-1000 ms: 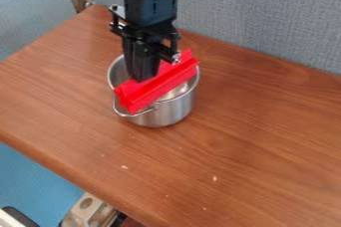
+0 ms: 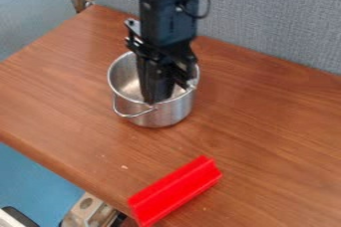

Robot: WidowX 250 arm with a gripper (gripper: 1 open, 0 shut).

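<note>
A steel pot with a thin wire handle stands on the wooden table near the centre. The black gripper reaches down into it, its lower part over the pot's opening, so whether it is open or shut is hard to see. A red block lies on the table in front of the pot, toward the lower middle, apart from it.
A grey padded wall runs along the back. The table is clear to the left and right. At the lower left is the table's edge, with blue surface and a metal fitting beyond.
The red block, held over the pot a second ago, is out of the gripper and now lies lower in the view. The gripper has moved down into the pot.
</note>
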